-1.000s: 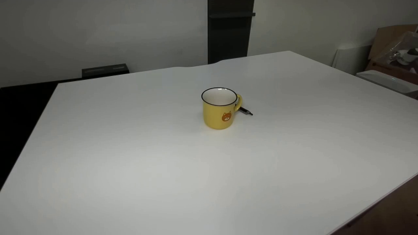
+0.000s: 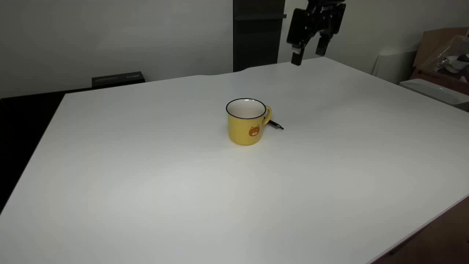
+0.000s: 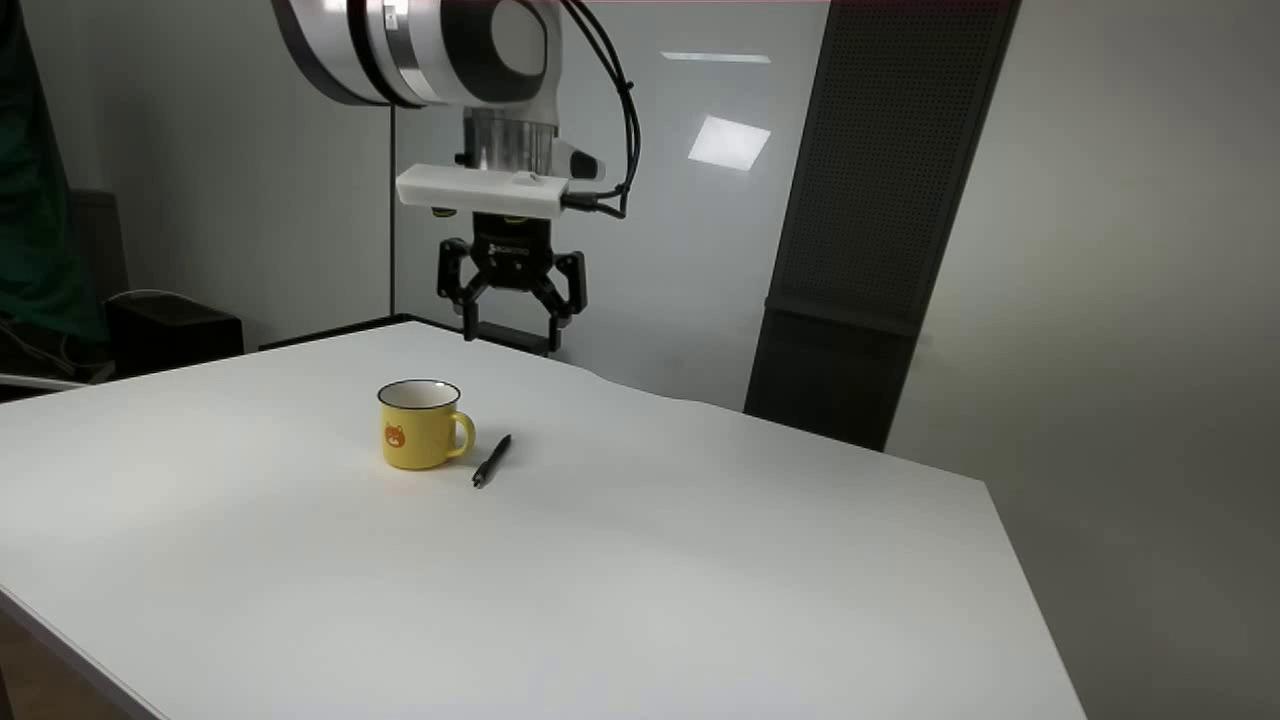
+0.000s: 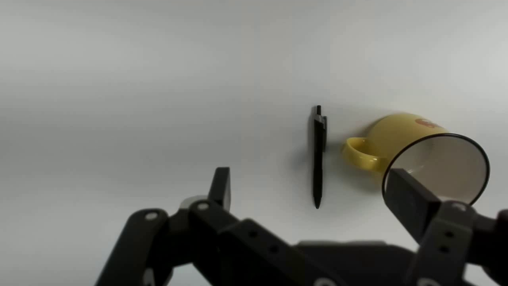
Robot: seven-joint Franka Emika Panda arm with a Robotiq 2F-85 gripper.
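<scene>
A yellow mug with a black rim and an orange animal face stands upright on the white table. Beside its handle lies a black pen, clear of the mug in the second exterior view; the mug hides part of it in the first. My gripper hangs open above the table with nothing between its fingers. In the wrist view the pen lies beyond the fingertips, between the two fingers across the picture. The right finger covers part of the rim of the mug there.
Wide bare stretches of the white table surround the mug and pen. A dark panel stands behind the far edge. Off the table's right side is a cardboard box with a plastic bag.
Mug and pen have not moved.
</scene>
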